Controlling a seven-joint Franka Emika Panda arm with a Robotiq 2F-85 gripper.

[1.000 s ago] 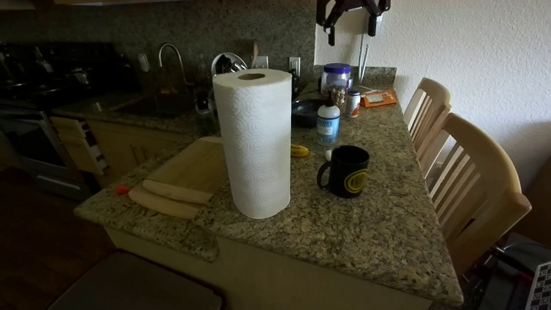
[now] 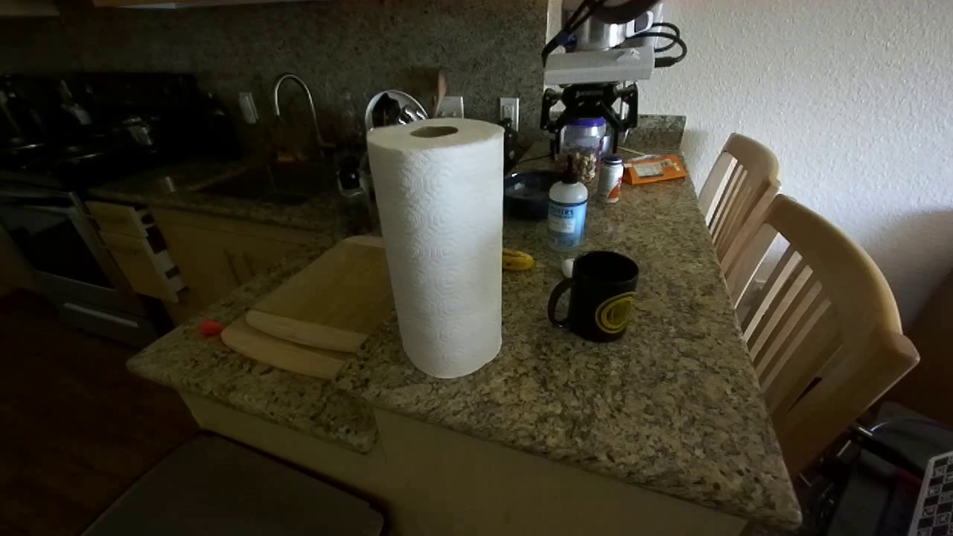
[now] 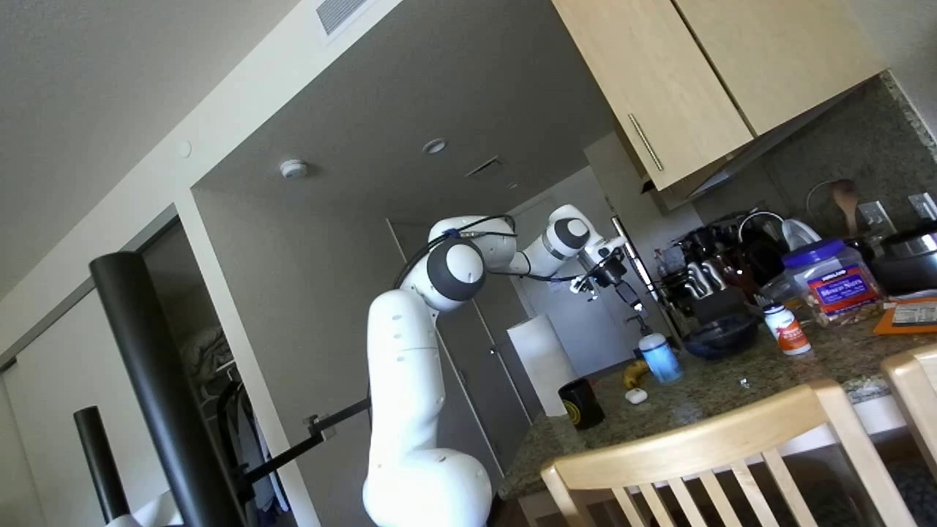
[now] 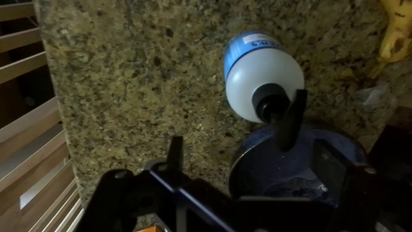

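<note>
A soap bottle with a white top, a blue label and a black pump (image 4: pixel 264 77) stands upright on the granite counter in the wrist view. My gripper is open, its dark fingers (image 4: pixel 175 152) spread wide. The pump's spout points toward the gap between them, but no finger visibly touches the bottle. A dark blue bowl (image 4: pixel 241 154) lies partly beneath the right finger. From exterior view 1, the gripper (image 2: pixel 587 143) appears above and behind the bottle (image 2: pixel 567 214). Exterior view 2 shows it close over the bottle (image 3: pixel 660 359), its fingertips hard to make out.
A nut jar (image 3: pixel 839 281), a small white bottle (image 3: pixel 786 329) and an orange packet (image 2: pixel 654 170) crowd the far end. Nearer the front are a black mug (image 2: pixel 604 296), a paper towel roll (image 2: pixel 442 250) and a banana (image 2: pixel 517 260). Wooden chairs (image 2: pixel 808 304) line one edge.
In exterior view 1 my gripper has come down from the top of the picture to in front of the nut jar's lid. The counter's objects look unmoved.
</note>
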